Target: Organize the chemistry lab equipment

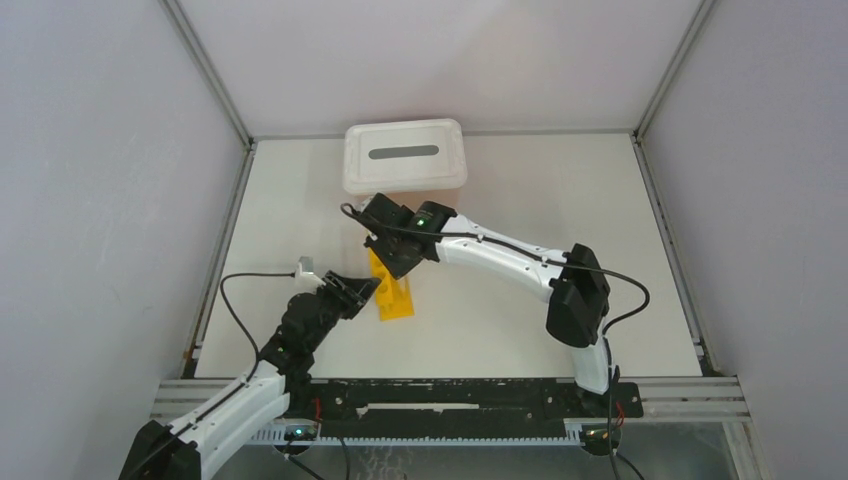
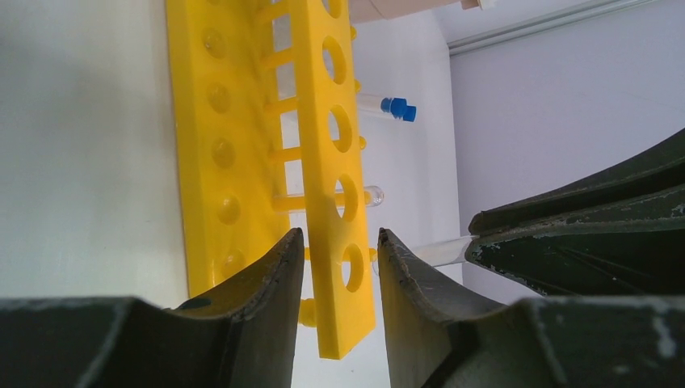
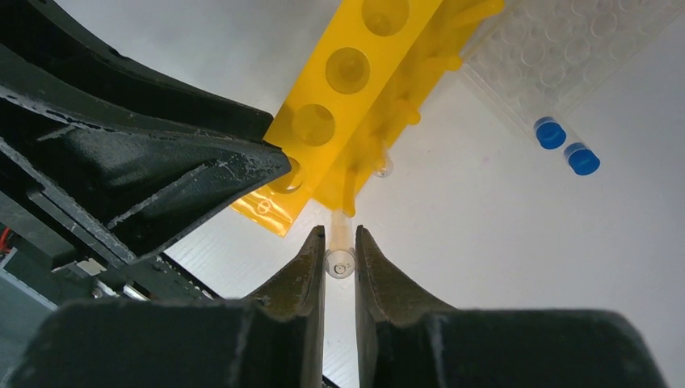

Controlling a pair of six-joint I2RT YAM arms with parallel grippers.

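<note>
The yellow test tube rack [image 1: 394,301] stands near the table's middle. In the left wrist view, its holed rail [image 2: 323,194] lies between the fingers of my left gripper, which stand apart on either side. My right gripper is shut on a clear test tube [image 3: 340,263], whose closed end faces the right wrist camera. Seen from the left wrist, the tube's [image 2: 440,252] other end is close to a peg at the rack's near end; whether they touch is unclear. Another clear tube [image 2: 373,196] sits at the neighbouring peg. From above, the right gripper hides part of the rack.
A clear well plate [image 3: 575,47] and two blue-capped tubes [image 3: 582,159] lie on the far side of the rack. A white-lidded box [image 1: 404,157] stands at the back. The table's right side is clear beneath the right arm.
</note>
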